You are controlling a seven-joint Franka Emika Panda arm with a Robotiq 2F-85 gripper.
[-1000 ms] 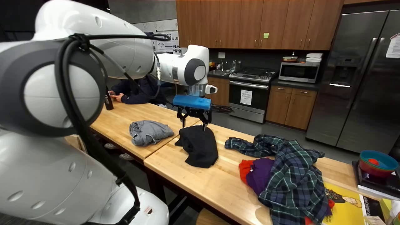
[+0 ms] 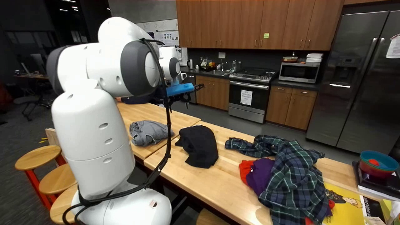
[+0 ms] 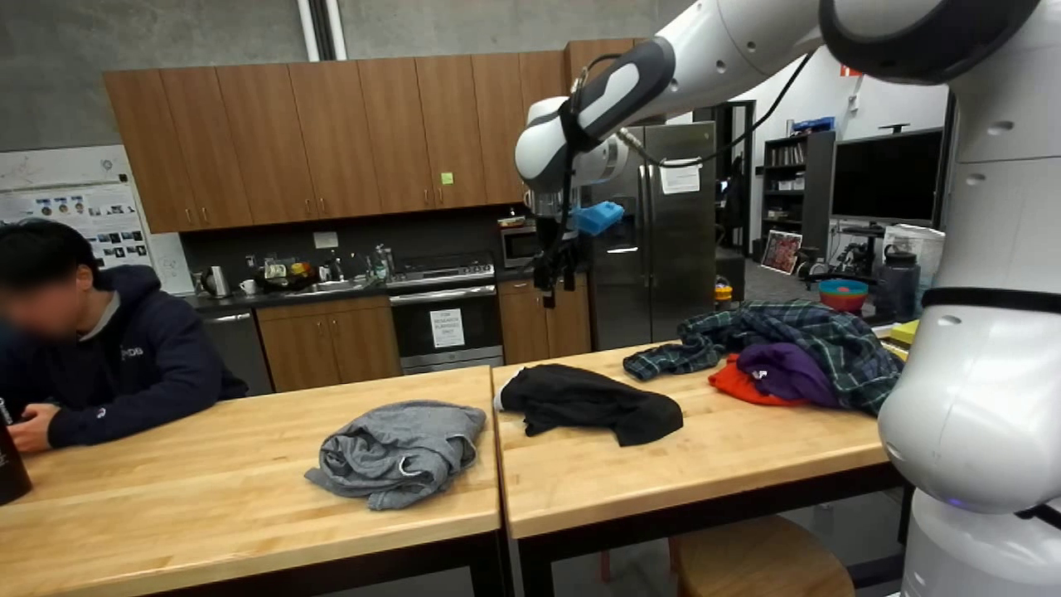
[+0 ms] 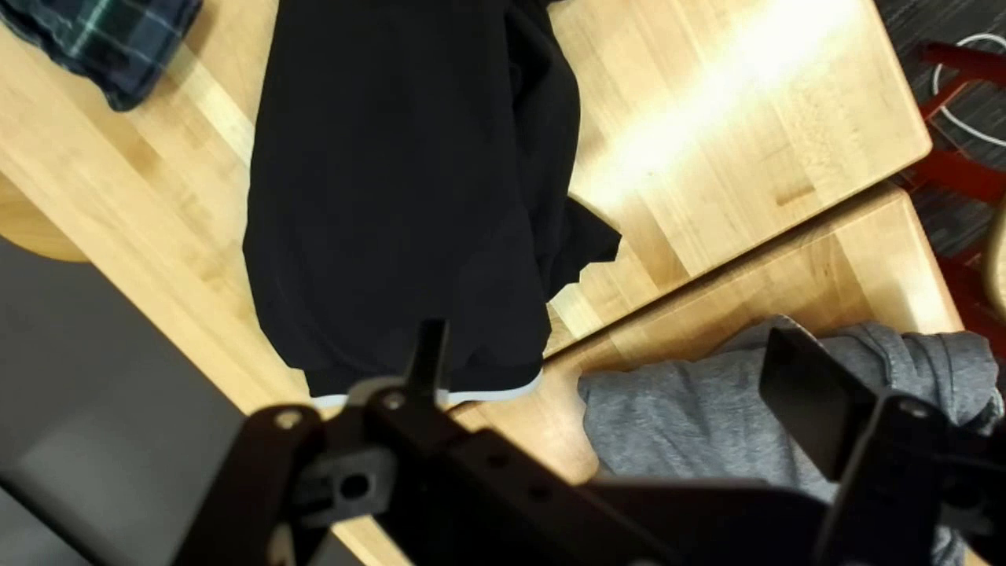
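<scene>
A black garment (image 2: pixel 198 146) lies loosely folded near the seam between the two tables; in the wrist view its pale hem shows along one end of the black garment (image 4: pixel 405 217). On the other table rests a bundled grey garment (image 3: pixel 403 453). My gripper (image 3: pixel 557 288) hangs in the air well above the table, toward its far side, touching neither garment. In the wrist view the gripper stands open, its dark fingers wide apart, with only the view of table and cloth below between them. In exterior view 1 the gripper is partly hidden by the arm's cable.
A plaid shirt (image 3: pixel 826 343) is heaped with purple cloth (image 3: pixel 796 373) and red cloth (image 3: pixel 746 386). Beyond it stand nested bowls (image 2: pixel 378 165). A person (image 3: pixel 119 338) sits at the far left of the other table. Bare wood (image 2: pixel 225 180) lies in front of the plaid heap.
The arm has swung away: the gripper moved level from over the black garment and turned toward the far side. The garments lie where they were.
</scene>
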